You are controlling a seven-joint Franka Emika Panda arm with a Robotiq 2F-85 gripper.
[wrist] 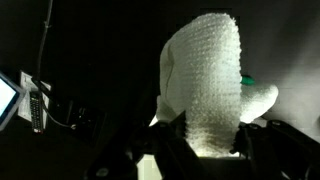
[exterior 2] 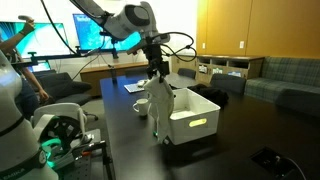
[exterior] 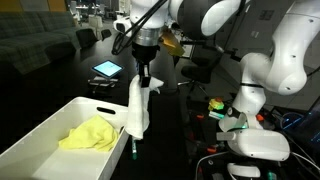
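Note:
A white cloth [exterior: 138, 108] hangs down from my gripper [exterior: 145, 82], which is shut on its upper part. In exterior view 2 the cloth [exterior 2: 162, 108] dangles from the gripper [exterior 2: 156, 74] in front of the white box [exterior 2: 205, 125]. The wrist view shows the cloth [wrist: 205, 75] bunched and running down to the fingers at the lower edge. Inside the box [exterior: 40, 133] lies a yellow cloth [exterior: 92, 134]; the gripper is to the right of the box and above its rim.
Below the cloth, a green marker-like object [exterior: 134, 148] lies on the dark table. A white mug [exterior 2: 142, 107] stands close by in exterior view 2. The arm's base and cables [exterior: 260, 150] are at the right. Bare dark table [exterior 2: 170, 157] spreads in front of the box.

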